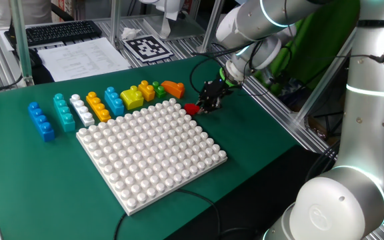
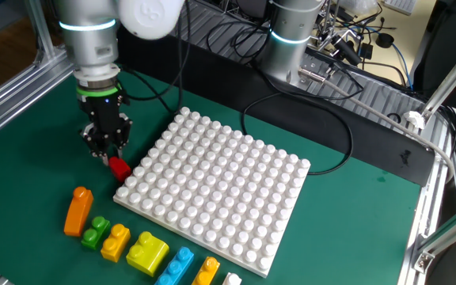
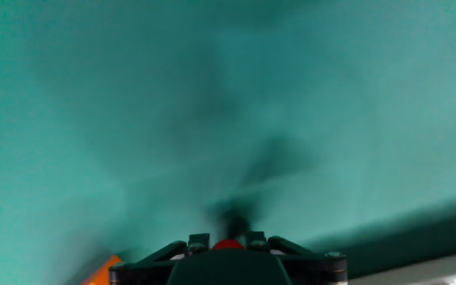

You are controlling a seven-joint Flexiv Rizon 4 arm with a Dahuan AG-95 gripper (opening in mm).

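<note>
A small red brick is at the fingertips of my gripper, near the far right corner of the white studded baseplate. In exterior view 2 the red brick shows beneath the gripper, close beside the plate's edge. Whether it touches the table there is not clear. The wrist view is blurred, but a bit of the red brick shows between the two fingertips, and the gripper looks shut on it.
Along the plate's far side stands a row of bricks, from a blue one to an orange curved one, with a green brick beside it. A black cable lies by the plate's near edge. The plate's studs are bare.
</note>
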